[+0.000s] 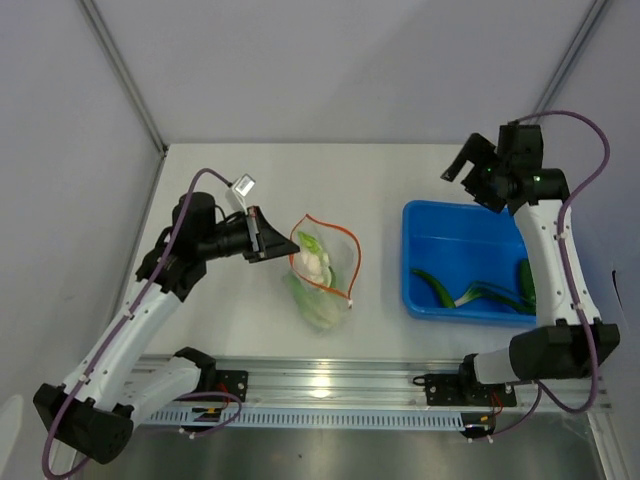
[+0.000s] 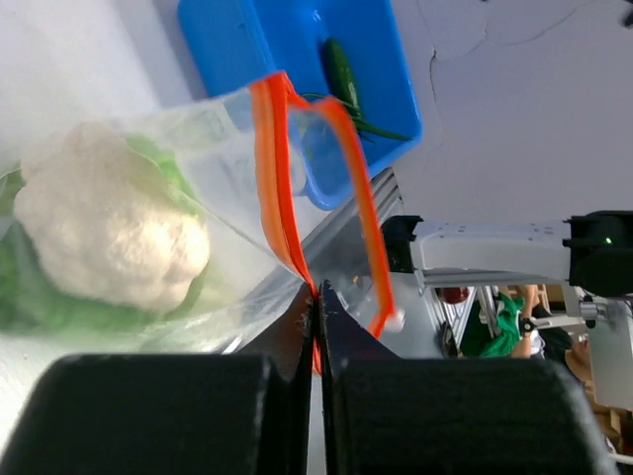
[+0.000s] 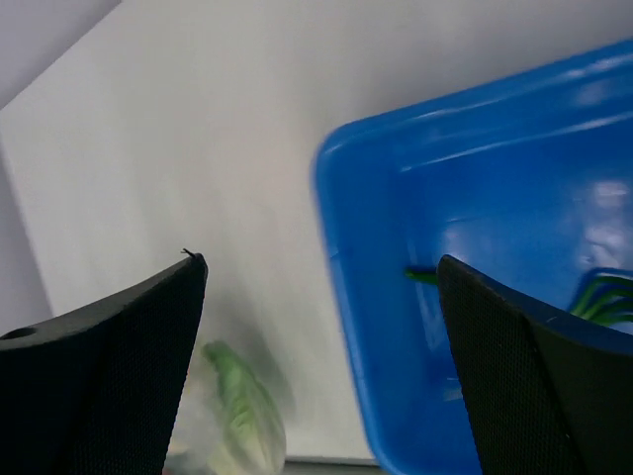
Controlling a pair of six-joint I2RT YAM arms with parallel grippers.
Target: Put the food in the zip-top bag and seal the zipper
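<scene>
My left gripper point(image 1: 285, 250) is shut on the orange zipper edge of the clear zip top bag point(image 1: 325, 305), holding it raised over the table's middle. Inside the bag are a white cauliflower point(image 2: 109, 223) and some leafy greens. My right gripper point(image 1: 465, 165) stands open above the blue bin point(image 1: 410, 260), nothing between its fingers. In the bin lie a long green vegetable point(image 1: 432, 285), a leek-like stalk point(image 1: 485, 292) and a cucumber point(image 2: 341, 69).
The white table point(image 1: 220, 320) is clear at the back and left. The blue bin takes up its right side, close beside the bag.
</scene>
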